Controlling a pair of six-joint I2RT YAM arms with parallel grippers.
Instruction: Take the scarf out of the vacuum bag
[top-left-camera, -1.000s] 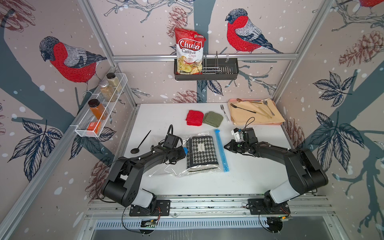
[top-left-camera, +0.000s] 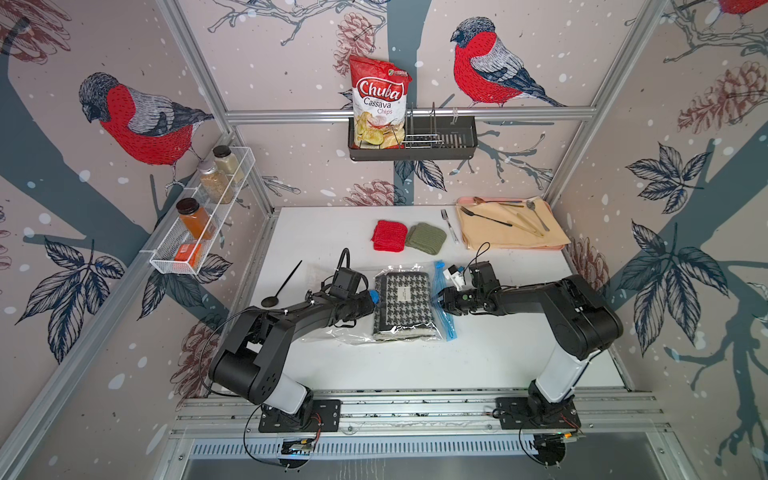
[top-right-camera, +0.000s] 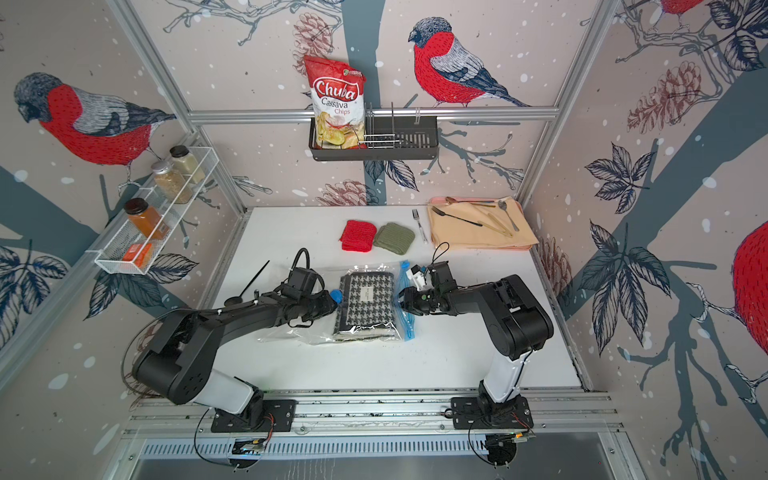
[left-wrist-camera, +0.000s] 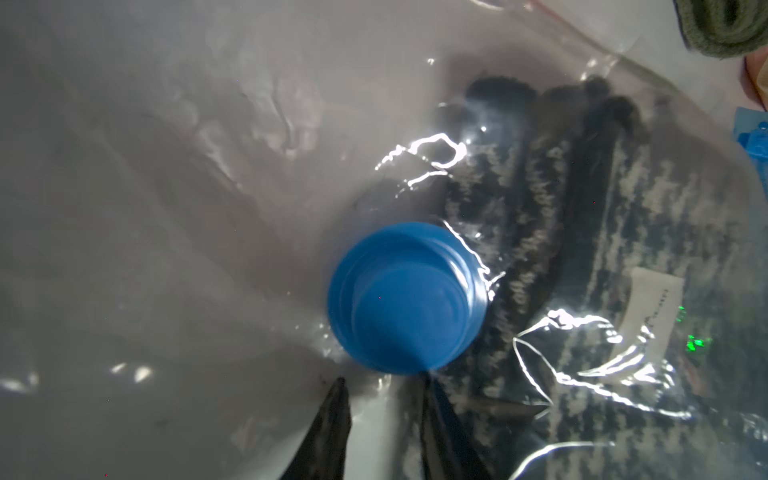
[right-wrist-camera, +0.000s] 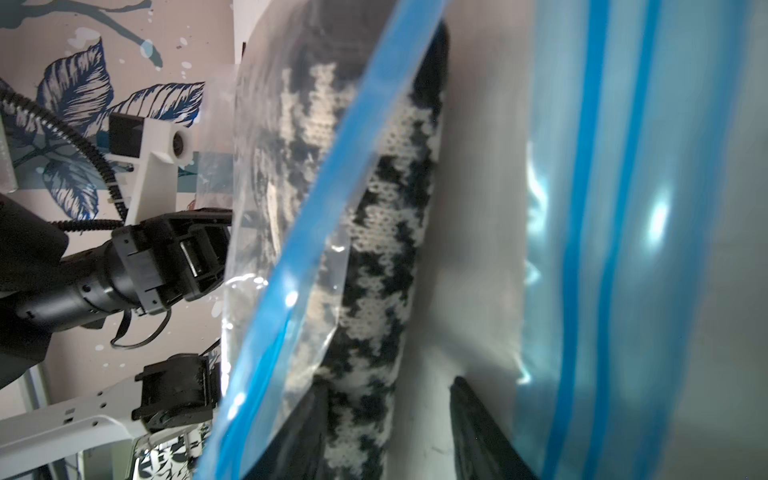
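Observation:
The clear vacuum bag (top-left-camera: 344, 328) lies flat on the table, holding a folded black-and-white knitted scarf (top-left-camera: 404, 300) with a label. My left gripper rests on the bag's left part beside the blue valve cap (left-wrist-camera: 406, 297); its fingers are close together on the bag, and what lies between them is hard to tell. My right gripper is at the bag's open right end, fingers apart: one at the scarf's edge by the blue zip strip (right-wrist-camera: 336, 160), the other beside the second blue strip (right-wrist-camera: 584, 240).
Red (top-left-camera: 389, 236) and green (top-left-camera: 425, 237) cloths lie behind the bag, with a fork (top-left-camera: 449, 225) and a peach mat (top-left-camera: 496, 232) of cutlery to the right. A black ladle (top-left-camera: 270, 301) lies left. The front strip of table is clear.
My right gripper has moved left onto the zip end of the bag. The left arm has shifted slightly rightward since a second ago.

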